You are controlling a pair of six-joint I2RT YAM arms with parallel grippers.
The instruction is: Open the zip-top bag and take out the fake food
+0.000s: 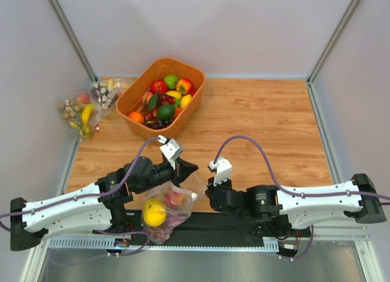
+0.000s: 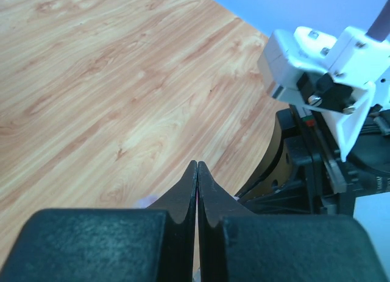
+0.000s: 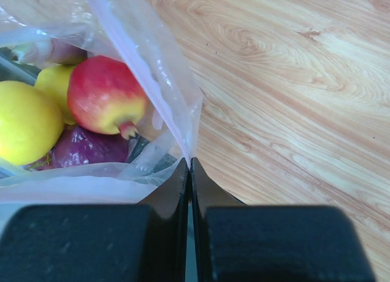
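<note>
A clear zip top bag (image 1: 172, 216) hangs with its mouth open near the table's front edge. In the right wrist view it holds a yellow fruit (image 3: 27, 120), a red pomegranate (image 3: 105, 98), a purple item (image 3: 85, 149) and a second yellow piece (image 3: 53, 86). My right gripper is shut on the bag's rim, whose edge runs down into its fingertips. Above the bag, my left gripper is shut with nothing showing between its fingers. The lower bag is partly hidden by the left arm in the top view.
An orange bin (image 1: 139, 93) full of fake food stands at the back left. Two more filled bags (image 1: 79, 114) lie against the left wall. Bare wood covers the table's back right. The two grippers are close together.
</note>
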